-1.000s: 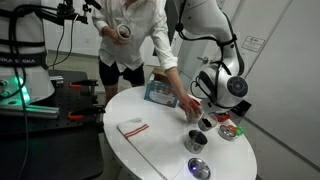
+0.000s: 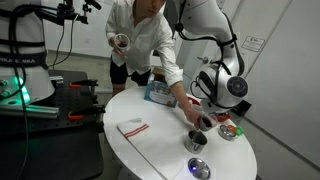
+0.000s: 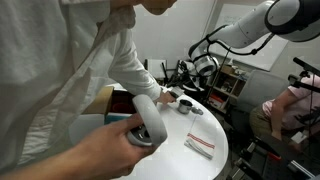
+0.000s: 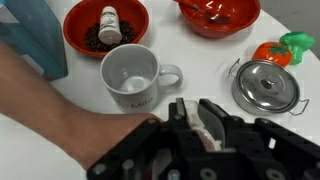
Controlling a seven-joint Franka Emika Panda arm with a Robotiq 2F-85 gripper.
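Note:
In the wrist view, my gripper is shut on a small pale object (image 4: 205, 131), mostly hidden between its dark fingers. A person's forearm (image 4: 75, 125) comes in from the left, its hand largely out of sight at the fingers. Just beyond the hand stands a white mug (image 4: 135, 77) with lettering, its handle towards the gripper. In exterior view 1, the hand (image 2: 193, 116) is beside the gripper, above the white table (image 2: 150, 106); whether they touch I cannot tell.
Two red bowls, one with dark beans (image 4: 98, 36) and a bottle, lie beyond the mug. A silver lidded pot (image 4: 266, 86), tomato (image 4: 272, 53) and broccoli (image 4: 296, 43) are at right. A metal cup (image 2: 195, 142) and striped cloth (image 2: 132, 127) occupy the table.
The person's reaching hand has moved lower and closer to my gripper. Their other hand, holding a round device, has come down slightly. My arm looks almost still.

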